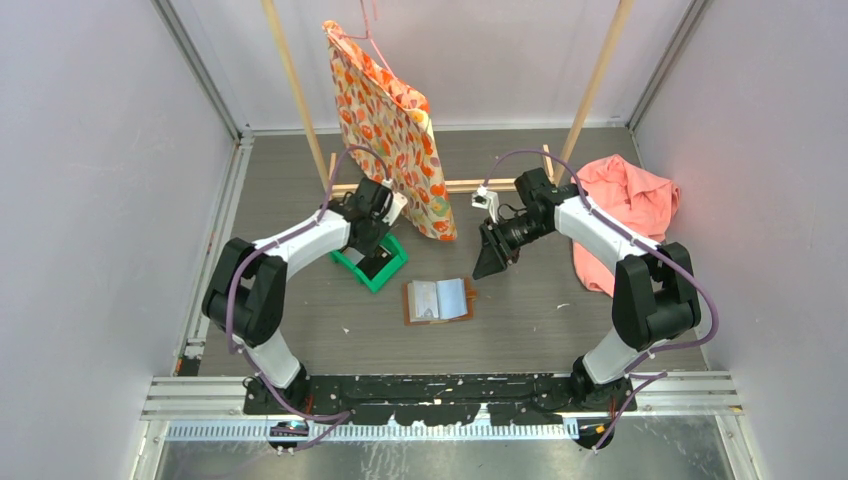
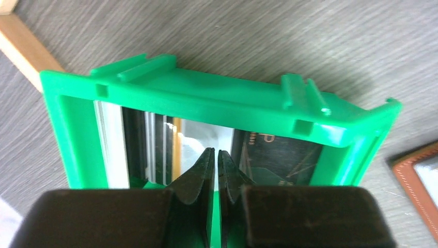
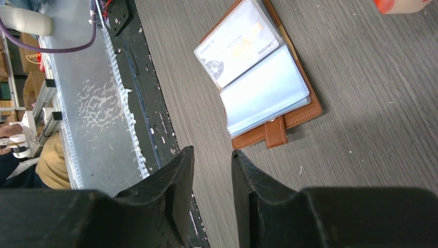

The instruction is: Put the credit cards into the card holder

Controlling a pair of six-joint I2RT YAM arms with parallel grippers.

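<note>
The green card box (image 2: 217, 103) holds several cards side by side, among them a black card (image 2: 279, 160), a pale card (image 2: 206, 137) and a white one (image 2: 113, 144) at the left. My left gripper is down at the box, fingertips almost together over the pale card; whether a card edge lies between them is unclear. The brown card holder (image 3: 310, 111) lies open on the table, with a printed card (image 3: 240, 44) on one side and pale blue sleeves (image 3: 266, 90) on the other. My right gripper is partly open and empty, apart from the holder.
A patterned cloth (image 1: 395, 130) hangs from a pink cord behind the box. At the right lies a crumpled coral cloth (image 1: 625, 210). The table (image 1: 530, 330) is free to the right of the holder.
</note>
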